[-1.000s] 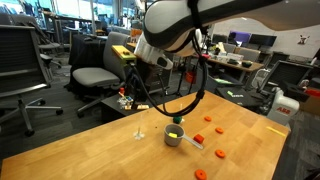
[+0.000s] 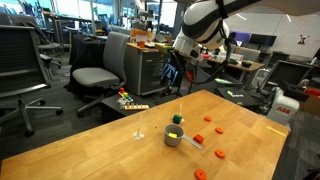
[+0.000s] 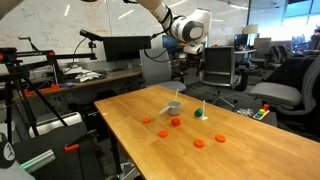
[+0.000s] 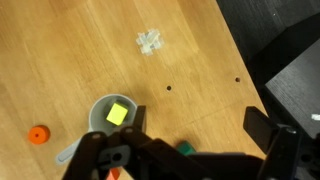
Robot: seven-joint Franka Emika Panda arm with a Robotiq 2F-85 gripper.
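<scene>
My gripper is open and hangs high above the wooden table, its two dark fingers wide apart with only tabletop between them. In exterior view 1 the gripper (image 2: 181,76) is small and dark below the white arm. A grey pot with a handle (image 2: 174,139) stands upright on the table, and in the wrist view a yellow block (image 4: 117,114) lies inside it. Beside the pot is a green object (image 2: 177,118), partly hidden behind the gripper body in the wrist view.
Several orange-red pieces lie scattered, including a disc (image 4: 39,134) and another disc (image 2: 200,174). A small whitish item (image 4: 150,41) rests on bare wood. The table (image 2: 80,160) is clear at the left of exterior view 1. Office chairs (image 2: 97,70) stand beyond its edge.
In exterior view 1 the arm and gripper have swung to the right, from above the table's far edge left of the pot to above the green object. The tabletop objects look unmoved.
</scene>
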